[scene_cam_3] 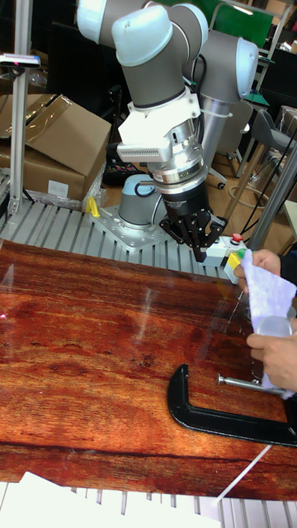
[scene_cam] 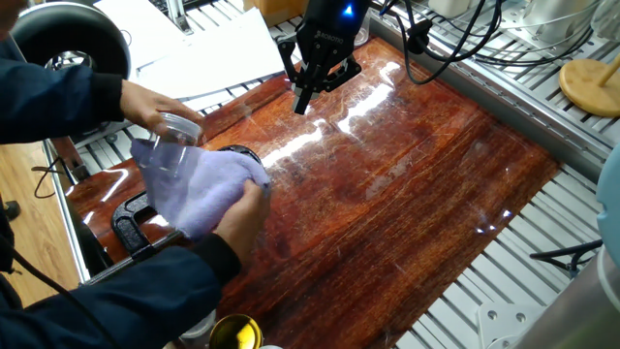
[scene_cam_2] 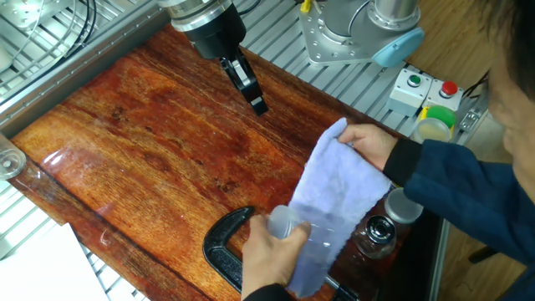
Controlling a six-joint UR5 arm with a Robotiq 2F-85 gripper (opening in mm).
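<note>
My gripper [scene_cam: 303, 105] hangs above the wooden board [scene_cam: 407, 213], near its far edge in exterior view 1. Its black fingers come together at the tips, and nothing shows between them. In exterior view 2 the gripper [scene_cam_2: 258, 107] points down over bare wood, apart from any object. A person holds a lilac cloth [scene_cam_2: 343, 180] in one hand and a clear plastic jar [scene_cam: 177, 138] in the other, with the cloth against the jar. Both are well away from my gripper.
A black C-clamp [scene_cam_3: 181, 400] lies loose on the board, below the person's hands. Clear jars [scene_cam_2: 376, 237] and a gold-coloured lid or tin [scene_cam: 235, 333] stand near one side of the board. Most of the board is bare. White paper [scene_cam: 208, 58] lies beyond it.
</note>
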